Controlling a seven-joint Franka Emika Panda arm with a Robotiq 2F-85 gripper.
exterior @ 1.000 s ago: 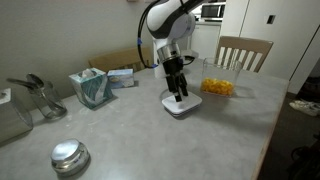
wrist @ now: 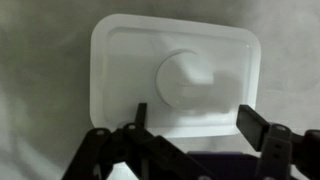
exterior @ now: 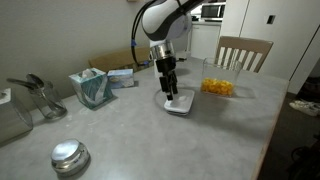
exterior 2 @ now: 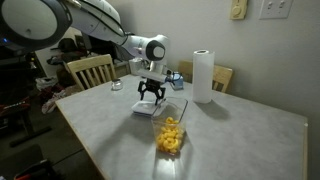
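Note:
A white rectangular lid or shallow box (wrist: 120,75) with rounded corners and a round raised disc (wrist: 185,82) fills the middle of the wrist view. My gripper is open above its near part, fingers wide apart, with the disc just ahead of the gap. In exterior view 1 the white piece (exterior: 184,103) lies on the table beneath the gripper (exterior: 171,93). Exterior view 2 shows the same white piece (exterior 2: 144,109) below the arm. Whether a fingertip touches it cannot be made out.
A clear container with yellow things (exterior: 218,87) stands close by, to the right in exterior view 1. A carton (exterior: 92,88), a metal bowl (exterior: 70,157) and a utensil holder (exterior: 47,99) are to the left. A paper towel roll (exterior 2: 203,77) stands behind. The front tabletop is clear.
My gripper has shifted slightly up and left in exterior view 1, and its fingers look turned or more spread. The white piece stays in nearly the same place.

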